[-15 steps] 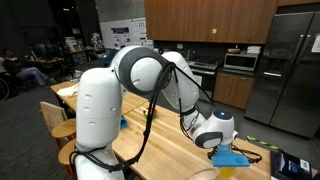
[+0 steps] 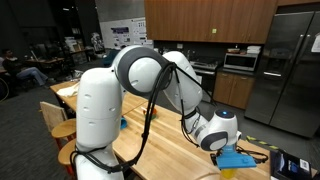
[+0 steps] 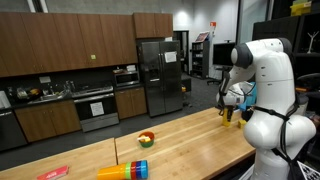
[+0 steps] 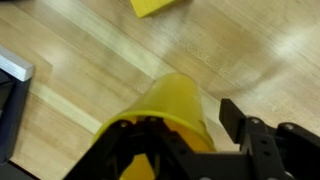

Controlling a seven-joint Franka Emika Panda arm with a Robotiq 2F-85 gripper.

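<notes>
A yellow cup (image 4: 178, 97) stands below my gripper in the wrist view, its round mouth turned toward the camera. My gripper is at its rim with the dark fingers apart. One finger overlaps the mouth and the other (image 4: 235, 118) lies outside the wall at the right. Whether they touch the cup cannot be told. Low at the right of exterior view 1, the gripper (image 2: 230, 159) hangs over the cup (image 2: 228, 173), hiding its top. A second yellow object (image 4: 150, 5) is cut off by the wrist view's top edge.
Across the long wooden table (image 3: 185, 140) there is broad clear room. A bowl with colourful contents (image 3: 146, 138) and a multicoloured cylinder (image 3: 120, 171) lie far from the gripper. A dark object (image 4: 12, 100) borders the wrist view at left. A black keyboard-like item (image 2: 291, 165) sits at far right.
The blue part of my gripper looks slightly wider at its right side than before. The arm otherwise stays nearly in place, low over the yellow cup.
</notes>
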